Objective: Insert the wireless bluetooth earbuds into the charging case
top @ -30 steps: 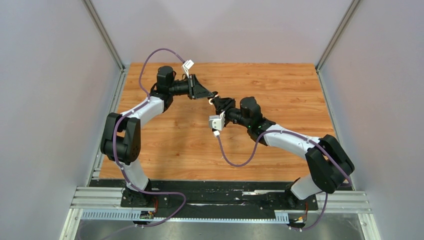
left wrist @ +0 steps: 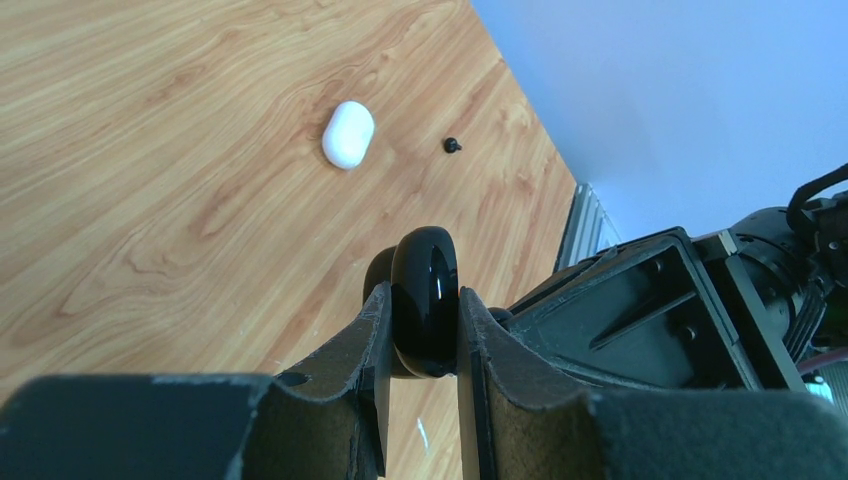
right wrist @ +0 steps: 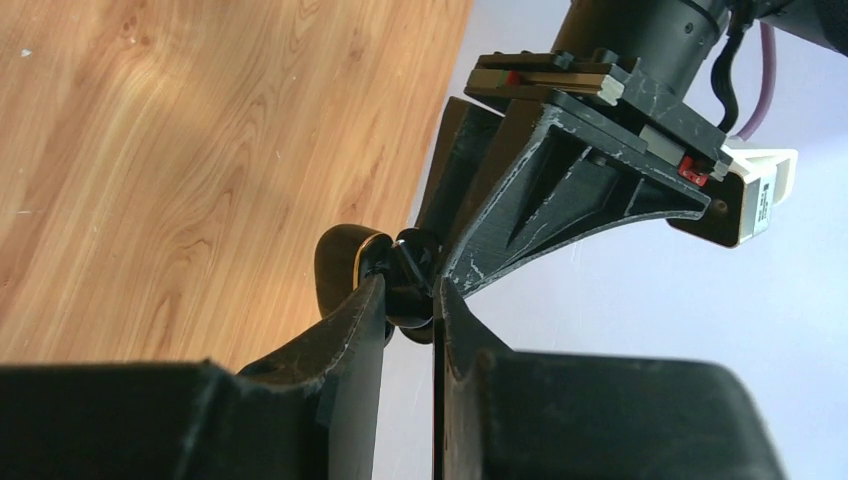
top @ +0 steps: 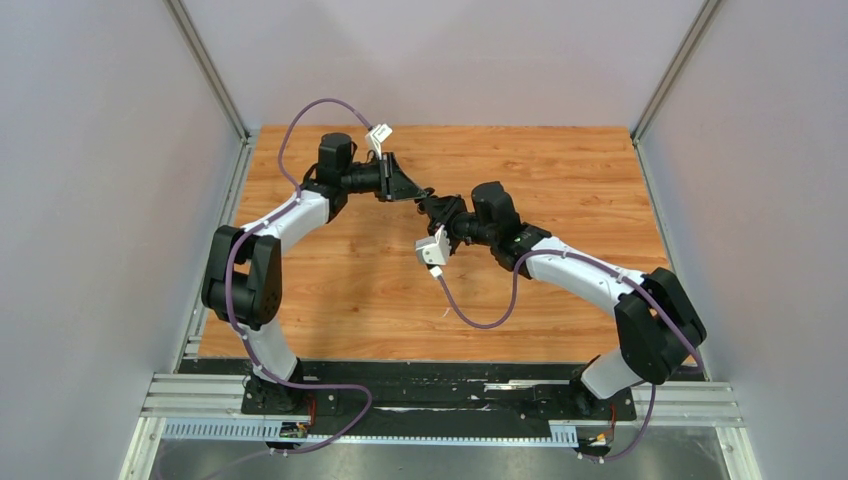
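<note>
In the top view my left gripper (top: pixel 420 193) and right gripper (top: pixel 430 208) meet above the table. My left gripper is shut on a glossy black rounded piece (left wrist: pixel 424 285), seen upright between its fingertips in the left wrist view. In the right wrist view the black charging case (right wrist: pixel 340 265), with an orange rim line, and a small black part inside are held together where both grippers meet; my right gripper is shut on part of this, partly hidden by its fingertips. Whether an earbud sits inside I cannot tell.
A white rounded piece (left wrist: pixel 348 134) and a small black piece (left wrist: pixel 452 145) lie on the wooden table (top: pixel 540 160). The table is otherwise largely clear, with walls at both sides and the back.
My right arm has shifted slightly up and left at the wrist; both grippers stay together at the same spot. The left arm has moved very slightly.
</note>
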